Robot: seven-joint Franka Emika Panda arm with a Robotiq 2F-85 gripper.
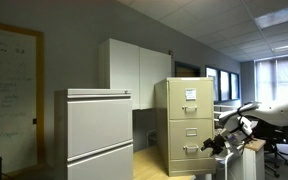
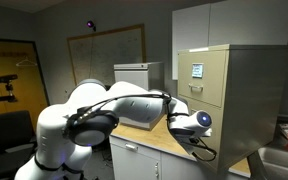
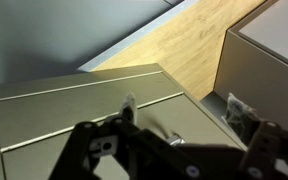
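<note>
In exterior view 1, a tall beige filing cabinet (image 1: 191, 126) stands with its drawers closed, each with a handle. My gripper (image 1: 216, 146) is just right of it, near its lower drawer. Exterior view 2 shows the cabinet (image 2: 246, 95) from the side, the arm reaching across to its lower front. In the wrist view my gripper is open, its dark fingers spread wide with nothing between them. A shiny drawer handle (image 3: 176, 139) is partly visible beyond, and the gripper body hides the rest. Whether anything touches cannot be told.
A grey filing cabinet (image 1: 94, 135) stands to the left on the wooden counter (image 1: 149, 163). White wall cupboards (image 1: 134, 68) hang behind. A sink (image 2: 282, 160) lies beyond the beige cabinet. Chairs (image 1: 284, 152) stand at the far right.
</note>
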